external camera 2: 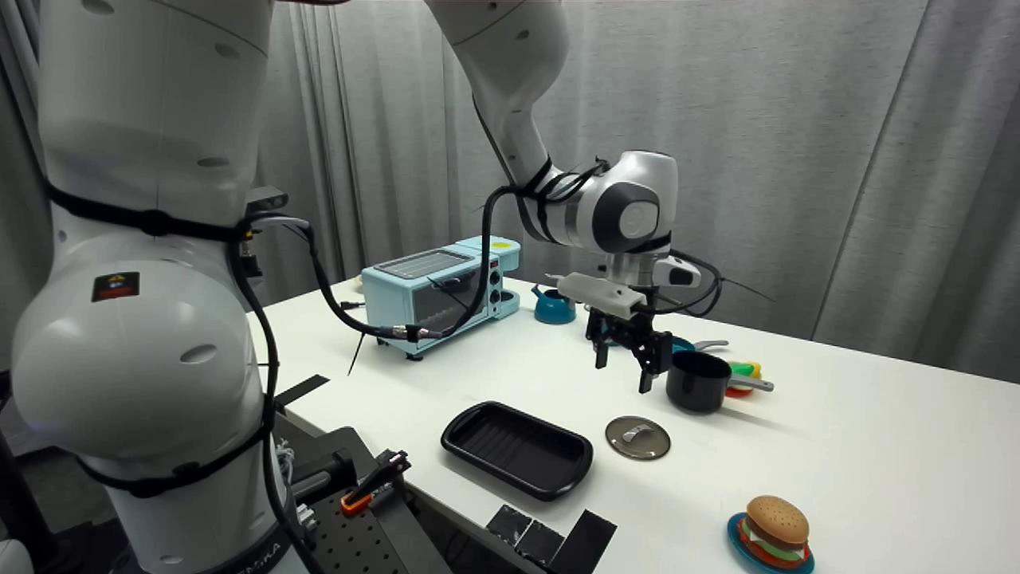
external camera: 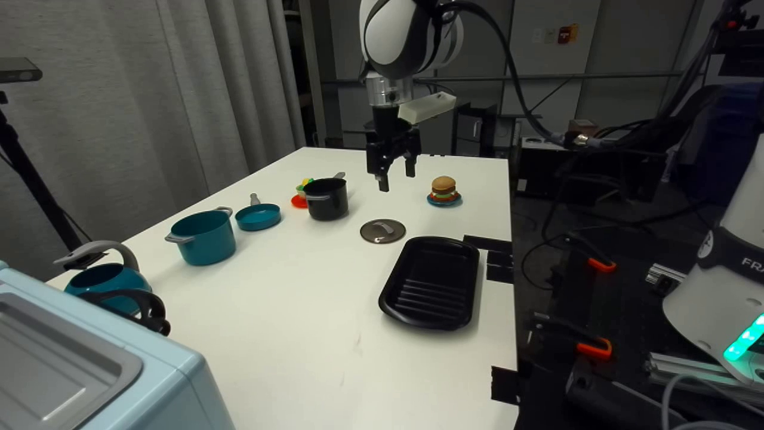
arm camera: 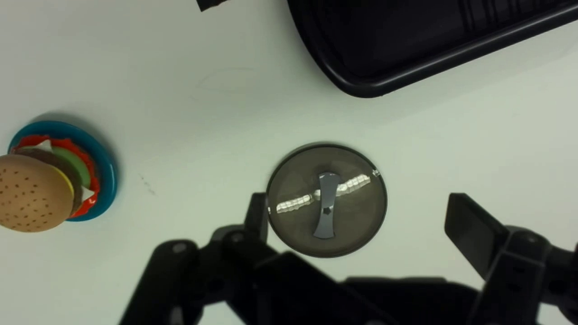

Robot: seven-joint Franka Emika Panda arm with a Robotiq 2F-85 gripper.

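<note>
My gripper is open above the table, its two fingers wide apart and nothing between them. Below it in the wrist view lies a round smoky glass lid [arm camera: 352,222] with a grey handle [arm camera: 327,208], flat on the white table and apart from the fingers. In exterior view 2 the gripper [external camera 2: 623,373] hangs over the table near the lid [external camera 2: 638,437] and a black saucepan [external camera 2: 696,384]. Exterior view 1 has the gripper [external camera: 397,179] in the air behind the lid [external camera: 382,230], with the black saucepan [external camera: 327,200] to the left.
A black tray [external camera: 430,283] lies near the table's edge. A toy burger [external camera: 444,186] sits on a blue plate. Teal pot [external camera: 205,237], teal pan [external camera: 258,217], kettle [external camera: 107,283] and light blue toaster oven [external camera: 193,394] line the left side. The table's middle is clear.
</note>
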